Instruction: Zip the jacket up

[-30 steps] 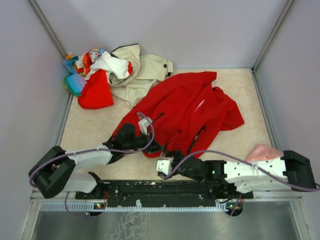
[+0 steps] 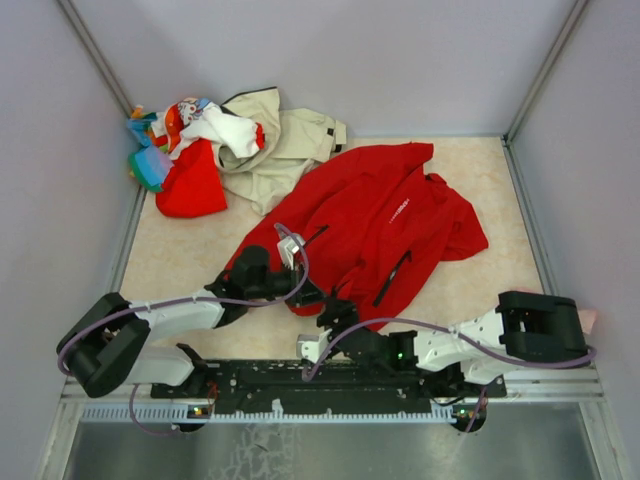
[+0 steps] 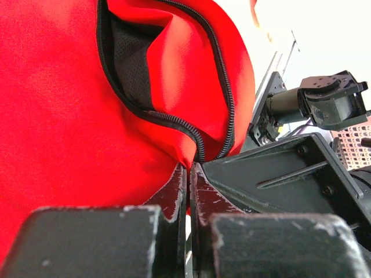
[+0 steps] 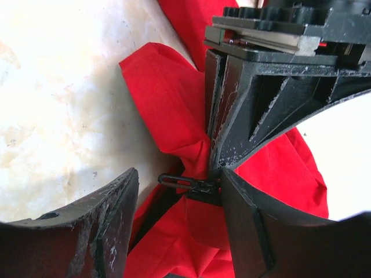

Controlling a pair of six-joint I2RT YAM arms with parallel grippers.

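Observation:
The red jacket (image 2: 390, 220) lies open at the center, with two black zipper strips (image 3: 226, 116) converging in the left wrist view. My left gripper (image 2: 305, 295) is shut on the jacket's red fabric where the strips meet at the bottom. My right gripper (image 2: 335, 320) stands open at the jacket's lower edge, close beside the left one. A black zipper pull (image 4: 177, 180) lies between its fingers in the right wrist view, apparently not gripped. The left gripper's dark body fills much of the upper right of that view.
A pile of clothes and cloths (image 2: 240, 140) sits at the back left. Pink cloth (image 2: 587, 320) is at the right edge behind the right arm. Bare board (image 2: 175, 250) shows left of the jacket. The two grippers crowd the front middle.
My right arm has moved left and turned, bringing its gripper round at the jacket's bottom edge. The left arm and the jacket look unchanged.

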